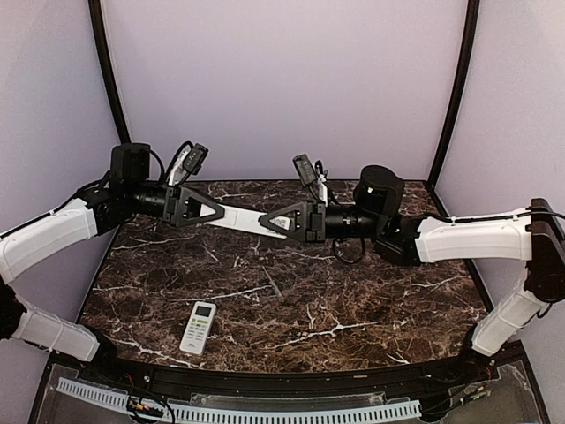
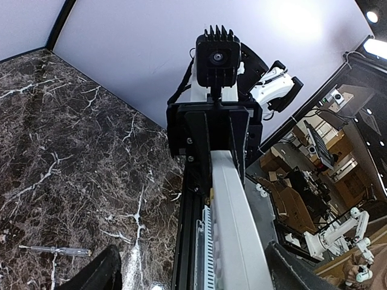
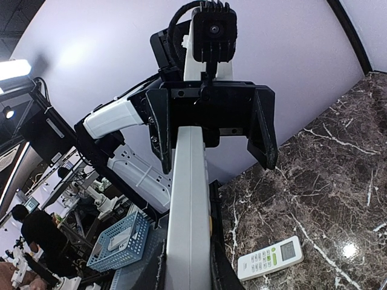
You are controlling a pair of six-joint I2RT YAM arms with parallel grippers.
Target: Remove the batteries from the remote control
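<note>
A long white remote control (image 1: 240, 218) hangs level in the air between both grippers, seen edge-on in the wrist views. My right gripper (image 1: 274, 223) is shut on one end of the remote (image 3: 188, 217). At the other end my left gripper (image 1: 207, 212) stands open, its dark fingers either side of the remote (image 2: 236, 223) in the left wrist view. The batteries cannot be made out.
A second white remote (image 1: 199, 328) with screen and buttons lies at the front left of the marble table. A slim screwdriver (image 2: 57, 250) lies near the middle. The rest of the tabletop is clear.
</note>
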